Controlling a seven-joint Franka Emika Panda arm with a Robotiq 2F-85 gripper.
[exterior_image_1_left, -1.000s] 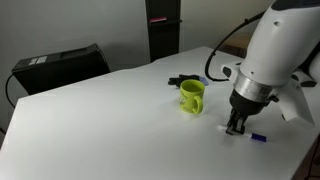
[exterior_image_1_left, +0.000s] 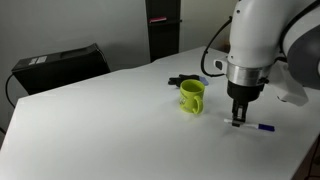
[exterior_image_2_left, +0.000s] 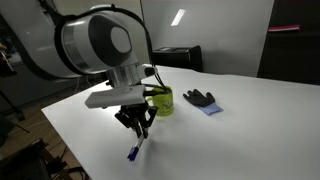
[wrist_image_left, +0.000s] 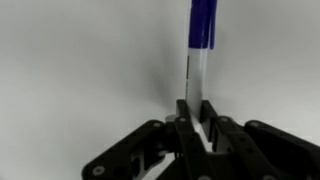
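A white marker with a blue cap (wrist_image_left: 202, 24) runs up from between my gripper's fingertips in the wrist view. The gripper is shut on its white barrel. From the side, the gripper (exterior_image_1_left: 238, 121) points down near the table, and the marker (exterior_image_1_left: 265, 127) lies nearly level across its fingertips, blue end to the right. In the other exterior view, the marker's blue end (exterior_image_2_left: 133, 153) shows below the fingers. A yellow-green mug (exterior_image_1_left: 192, 96) stands upright beside the gripper, to its left.
Behind the mug lies a dark glove with a bluish cuff (exterior_image_2_left: 212, 109). A black box-shaped device (exterior_image_1_left: 60, 70) sits at the table's far left. The white table (exterior_image_1_left: 110, 125) is otherwise clear in its middle and left.
My gripper has risen slightly with the marker. The marker's blue end has shifted up and a little right, and it looks more level. The mug has stayed put.
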